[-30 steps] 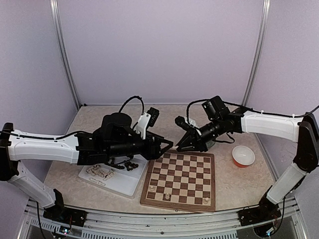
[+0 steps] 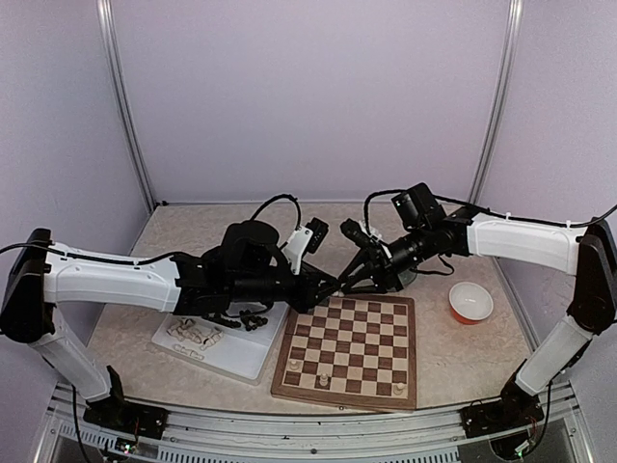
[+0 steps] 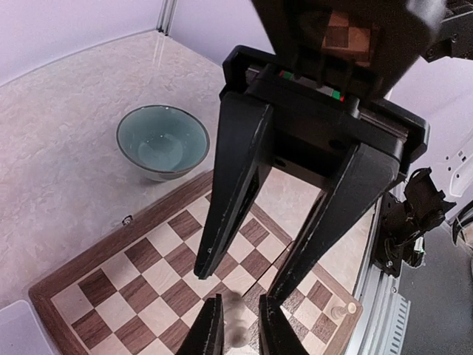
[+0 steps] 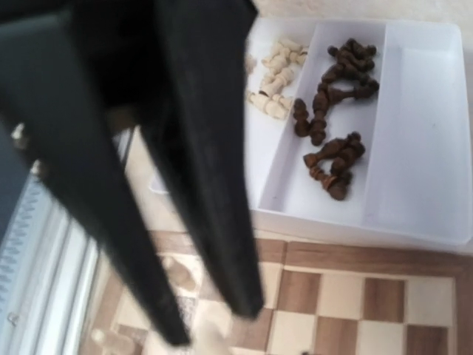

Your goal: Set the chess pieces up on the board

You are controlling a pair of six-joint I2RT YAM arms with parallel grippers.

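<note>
Over the back part of the chessboard (image 2: 349, 352) my two grippers meet tip to tip. In the left wrist view my left gripper is shut on a pale chess piece (image 3: 236, 318), low in the picture. Just above that piece my right gripper stands part open, its fingers apart on either side. The right wrist view shows the left fingers blurred, with the pale piece at their tips. Light pieces stand near the board's front edge: one at left (image 2: 294, 365), one (image 2: 324, 380) beside it, another at right (image 2: 398, 388).
A white divided tray (image 4: 421, 133) left of the board holds loose pale pieces (image 4: 275, 81) and dark pieces (image 4: 336, 118) in separate compartments. A grey-green bowl (image 3: 162, 140) stands behind the board, partly hidden in the top view. A white-and-red bowl (image 2: 470, 302) is at right.
My left gripper has moved right and closed the gap to the right gripper. The right arm is almost where it was. The standing board pieces are unchanged.
</note>
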